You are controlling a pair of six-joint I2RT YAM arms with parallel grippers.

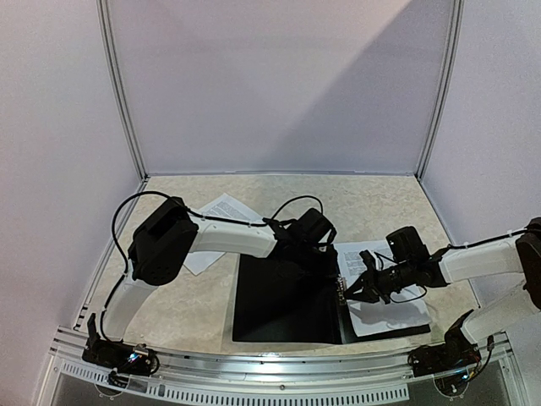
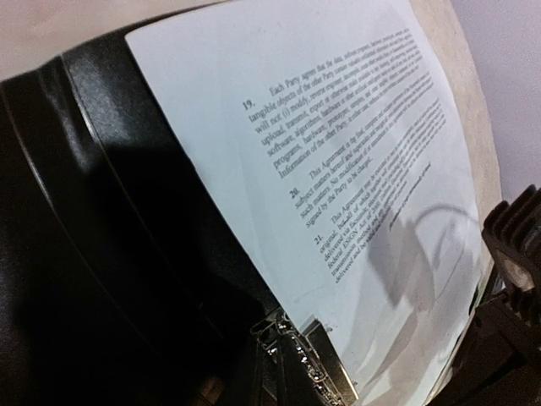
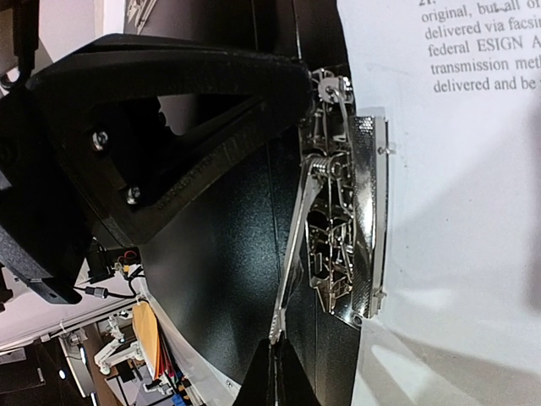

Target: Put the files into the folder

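The black folder (image 1: pixel 283 309) lies open, a printed sheet (image 1: pixel 385 313) on its right side, beside the metal clip mechanism (image 3: pixel 363 220) on the spine. My shut right gripper (image 1: pixel 353 294) is at the clip; in the right wrist view its fingertips (image 3: pixel 272 355) meet the end of the clip's metal lever (image 3: pixel 292 254). My left gripper (image 1: pixel 325 266) is over the upper spine, shut; in the left wrist view its fingers (image 2: pixel 283 381) are at the clip's upper end. More printed paper (image 1: pixel 215 211) lies behind the left arm.
Bare tabletop (image 1: pixel 380 203) shows behind the folder and to its left. Pale walls enclose the table at the back and sides, with a metal rail along the front edge. The left arm stretches across the table's left half.
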